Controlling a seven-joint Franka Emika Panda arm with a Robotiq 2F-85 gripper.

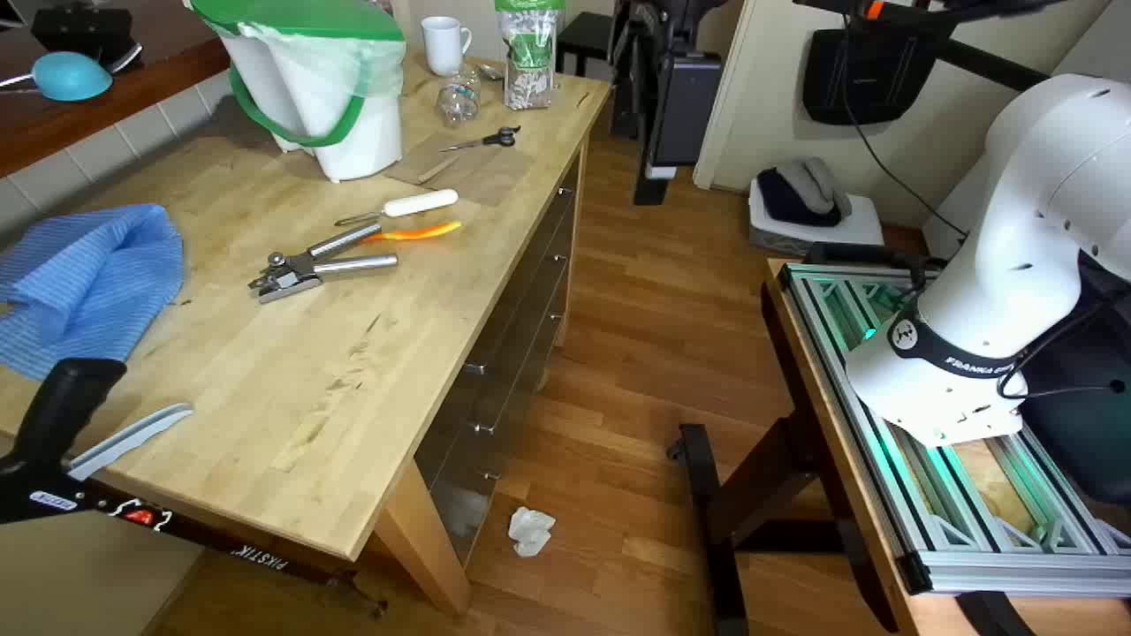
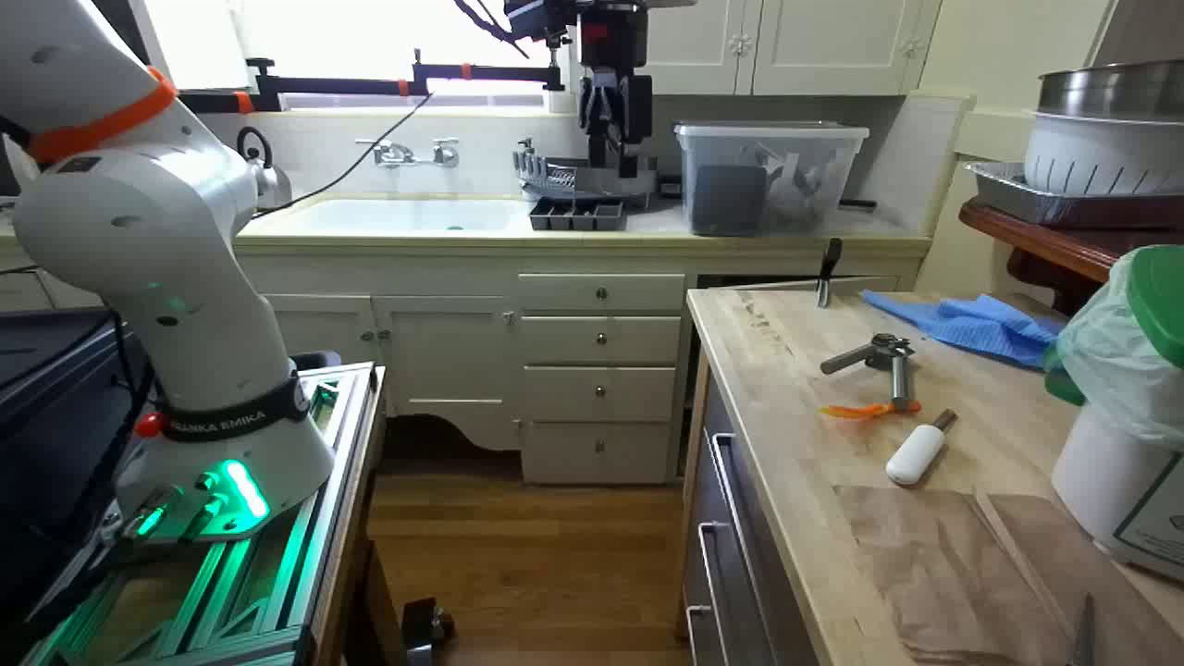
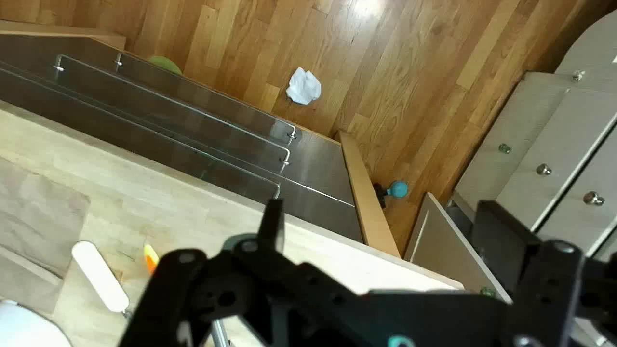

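Observation:
My gripper stands open in the wrist view, its fingers wide apart with nothing between them. It points down, high above the floor near the wooden worktop [image 1: 318, 424]. On that worktop lie a metal can opener [image 1: 297, 270], a white-handled tool [image 1: 421, 202] and an orange-yellow utensil [image 1: 424, 231]. Farther along are dark scissors [image 1: 498, 138] on brown paper. A crumpled white paper or tissue [image 3: 303, 86] rests on the floor beside the drawers. At the worktop's near edge, a black PikStik reacher [image 1: 53, 424] shows partly in exterior view 1.
A blue cloth [image 1: 95, 276] and a green-lidded white bucket [image 1: 350, 117] occupy the worktop's wall side. A white mug [image 1: 443, 44] and a bag [image 1: 527, 53] stand at its far end. Behind the gripper are the sink [image 2: 377, 216] and a clear bin [image 2: 771, 178]. Open floor separates worktop and robot base.

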